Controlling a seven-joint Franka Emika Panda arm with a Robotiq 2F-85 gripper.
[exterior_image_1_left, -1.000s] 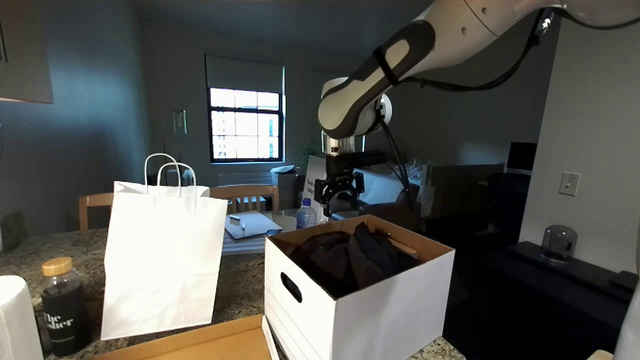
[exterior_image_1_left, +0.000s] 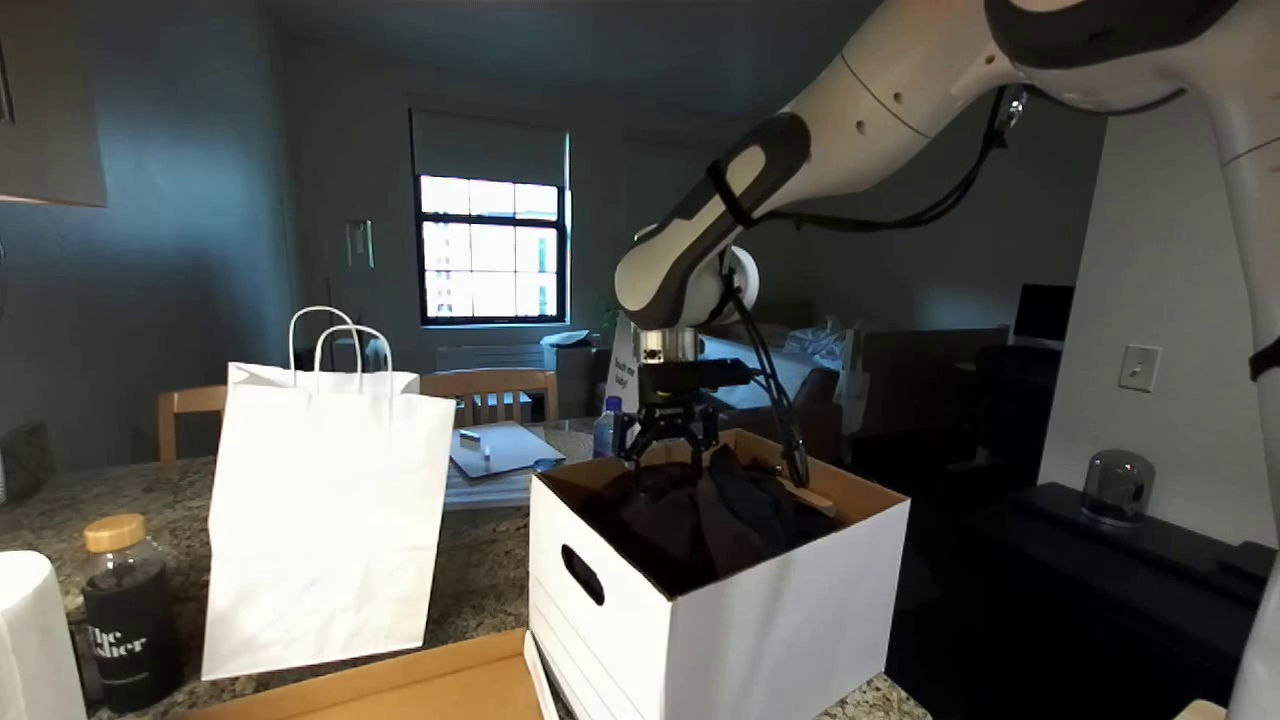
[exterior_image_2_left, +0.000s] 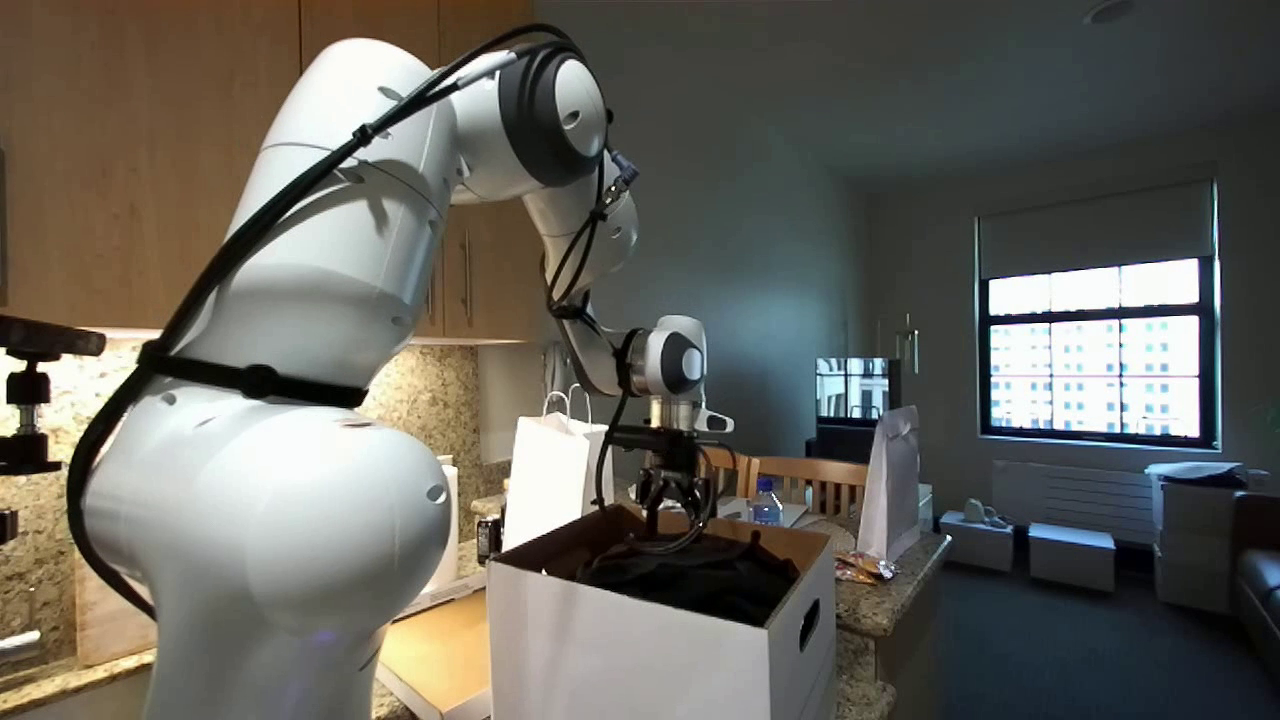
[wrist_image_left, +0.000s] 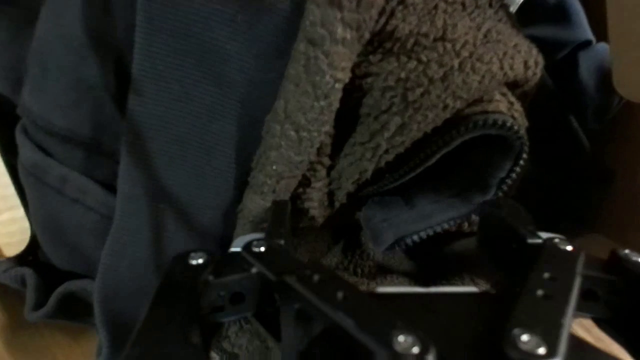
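A white cardboard box (exterior_image_1_left: 780, 624) with a handle hole stands on the granite counter, filled with dark clothing (exterior_image_1_left: 750, 516). From the wrist, a fuzzy brown garment (wrist_image_left: 444, 66) with a black zipper (wrist_image_left: 516, 156) lies beside smooth navy cloth (wrist_image_left: 180, 120). My gripper is open over the brown garment, its fingertips low at the zipper. In exterior view 1 the gripper (exterior_image_1_left: 667, 462) reaches down inside the box's far left part. Whether the fingertips touch the cloth, I cannot tell.
A white paper bag (exterior_image_1_left: 330, 528) stands left of the box, with a dark bottle (exterior_image_1_left: 130, 624) beyond it. The box lid (exterior_image_1_left: 408, 690) lies in front. Behind the box are a water bottle (exterior_image_1_left: 607, 430) and a white board (exterior_image_1_left: 506, 449). The box walls surround the gripper closely.
My gripper has come down from above the box's far edge into the box, shifting slightly left in exterior view 1. The clothing looks much the same.
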